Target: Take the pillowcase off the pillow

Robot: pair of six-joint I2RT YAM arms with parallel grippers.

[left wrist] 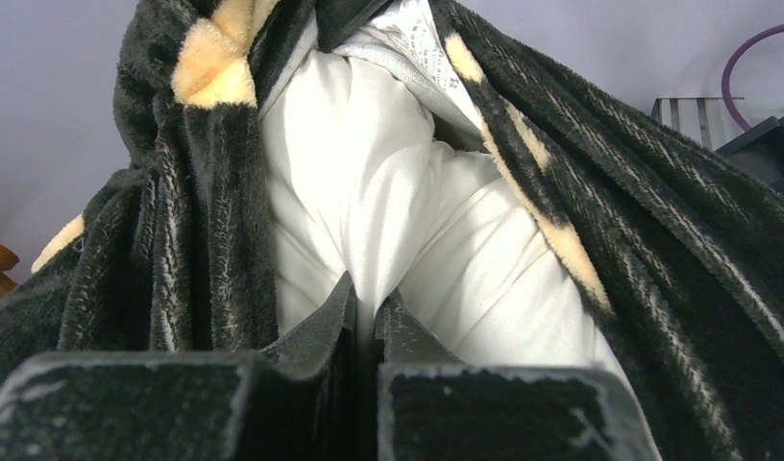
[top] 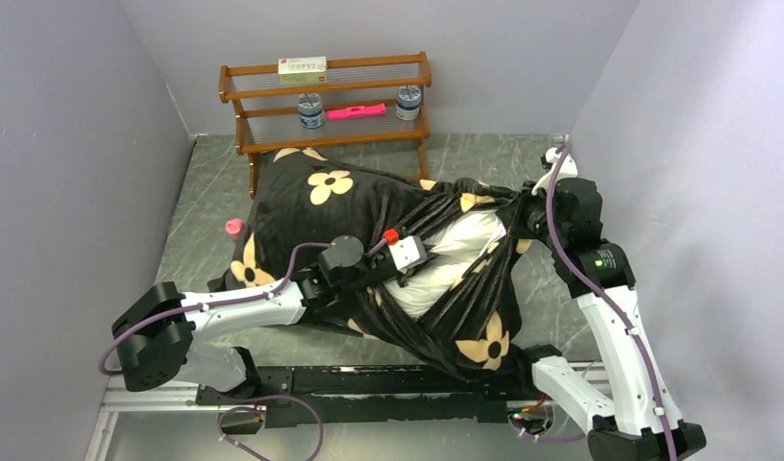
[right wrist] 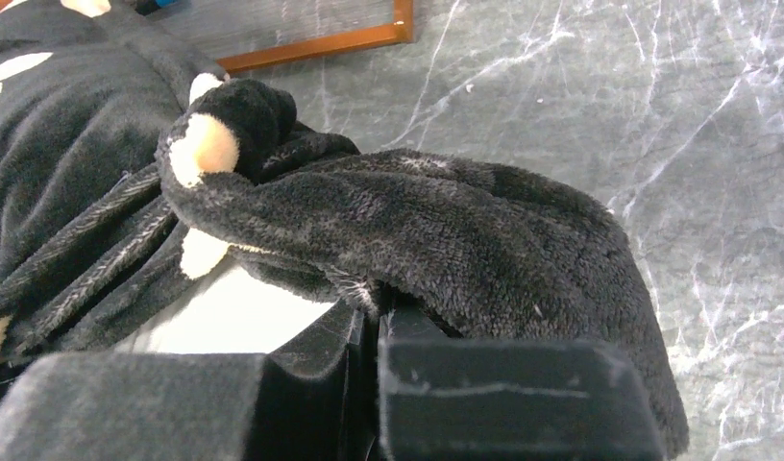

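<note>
The black pillowcase with cream flowers (top: 326,202) lies crumpled over the floor, its opening pulled wide around the white pillow (top: 455,250). In the left wrist view my left gripper is shut on a pinched fold of white pillow (left wrist: 427,230), with dark plush cloth (left wrist: 638,240) to either side. My right gripper is shut on the black plush fabric (right wrist: 446,230) at the upper right of the pillowcase, with some white pillow showing beside it. The fingertips are partly buried in cloth.
A wooden rack (top: 330,139) with jars, a box and a pink item stands at the back. A pink cylinder (top: 234,229) sits at the left on the marble surface (top: 196,192). Grey walls bound both sides; bare surface shows right of the bundle.
</note>
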